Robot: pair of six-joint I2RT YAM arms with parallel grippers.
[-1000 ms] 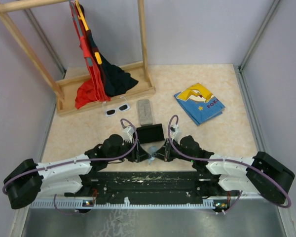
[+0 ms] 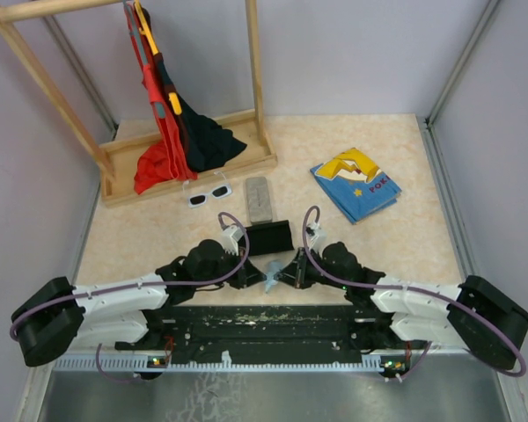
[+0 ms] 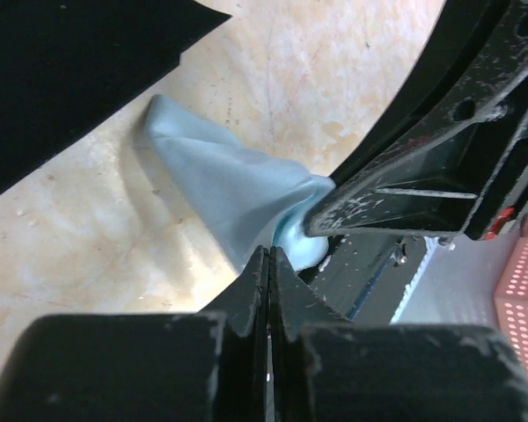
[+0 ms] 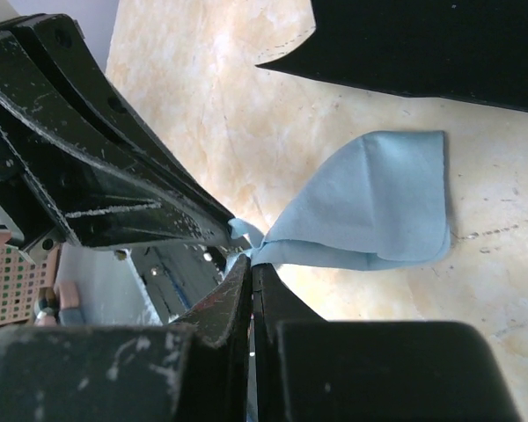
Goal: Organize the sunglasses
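Observation:
White-framed sunglasses (image 2: 209, 195) with dark lenses lie on the table by the wooden rack. A small light-blue cloth (image 3: 216, 180) is at the front middle, between my two grippers. My right gripper is shut on a gathered edge of this cloth (image 4: 370, 193), which spreads out from its fingertips. My left gripper is shut at the cloth's near edge, and no fabric shows between its fingers. A grey oblong case (image 2: 258, 200) lies near the sunglasses, with a black flat piece (image 2: 269, 237) just in front of it.
The wooden rack (image 2: 273, 160) at the back left carries hanging red and dark clothes (image 2: 163, 158). A folded blue and yellow cloth (image 2: 358, 185) lies at the back right. Bare table shows at the far right and left front.
My left arm has shifted slightly, by a small amount toward the right. The right arm has also shifted slightly to the right; the sunglasses and the case look unmoved.

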